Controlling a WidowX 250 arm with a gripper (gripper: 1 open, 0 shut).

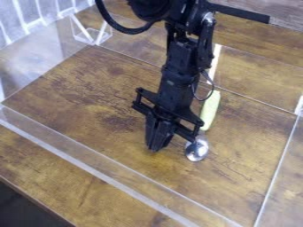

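Observation:
My black gripper (157,142) is low over the wooden floor of a clear-walled tray, fingers pointing down, shut with nothing visible between them. Just right of it lies a small shiny silver round object (197,151), perhaps a spoon or ladle head. A pale yellow-green long piece (211,108), possibly its handle, runs up behind my arm, partly hidden by it.
Clear walls (95,167) border the wooden area (71,89). A small clear bracket (90,30) stands at the back left. The left half of the floor is bare.

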